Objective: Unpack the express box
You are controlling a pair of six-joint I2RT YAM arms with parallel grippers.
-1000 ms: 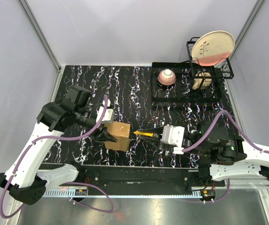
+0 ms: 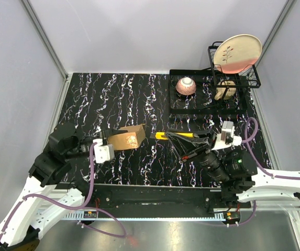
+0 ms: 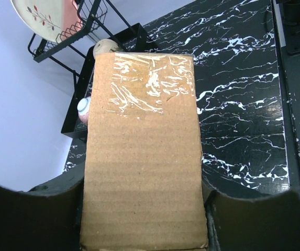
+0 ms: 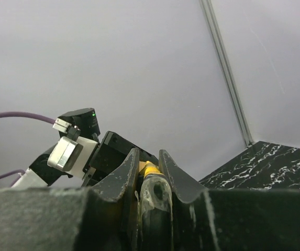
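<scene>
A brown cardboard box [image 2: 128, 138] with clear tape across it is in my left gripper, which is shut on its sides. It fills the middle of the left wrist view, its taped face toward that camera; the contents are not visible. To its right in the top view, a yellow tool [image 2: 162, 135], perhaps a cutter, points at the box. My right gripper [image 2: 177, 137] is shut on this tool, whose dark handle lies between the fingers in the right wrist view. From above, a small gap shows between the tool's tip and the box.
At the back right stands a black dish rack [image 2: 177, 111] with a bowl [image 2: 186, 86], a beige cup-like item [image 2: 224, 90] and a plate [image 2: 237, 54]. Bare black marbled tabletop [image 2: 108, 102] lies behind the box. Grey walls enclose the sides and back.
The box has turned and risen slightly with my left gripper over the last second. My right gripper has drawn back to the right and away with the yellow tool.
</scene>
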